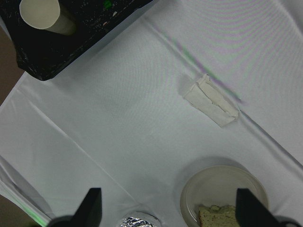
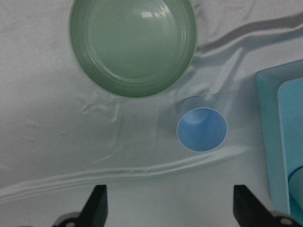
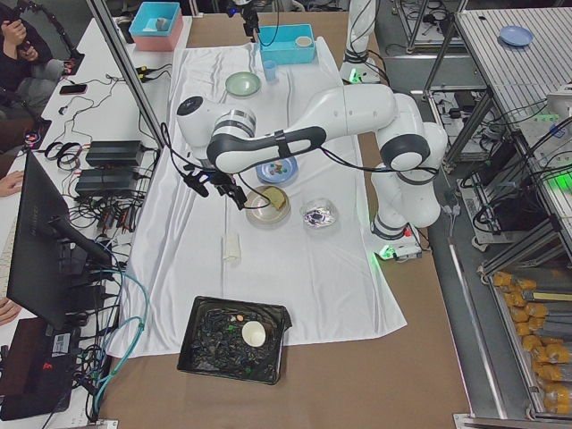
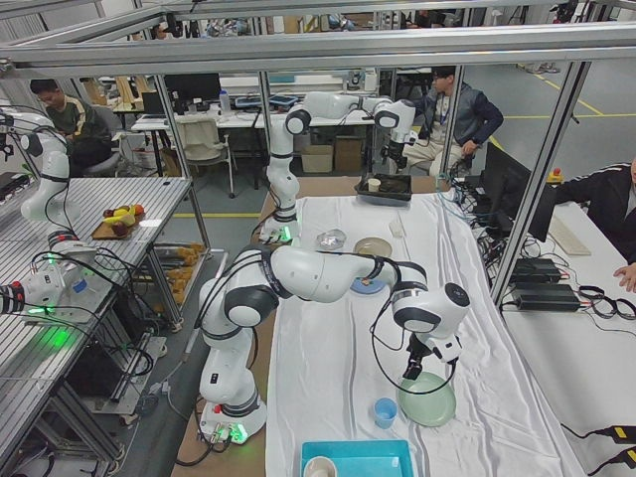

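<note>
My left gripper stands open and empty above the cloth, near a beige plate (image 1: 222, 177) holding a bread piece (image 1: 215, 216), a foil-covered item (image 1: 137, 222) and a folded white paper packet (image 1: 210, 101). A black tray (image 1: 57, 52) with a paper cup (image 1: 47, 16) lies at the left wrist view's upper left. My right gripper is open and empty over the cloth, beside a green plate (image 2: 132, 47), a blue cup (image 2: 201, 130) and a turquoise bin (image 2: 270, 142).
A blue plate (image 3: 273, 174) with small items lies behind the beige plate. Metal frame posts and a monitor (image 3: 36, 250) line the table's side. The white cloth is mostly clear between the objects.
</note>
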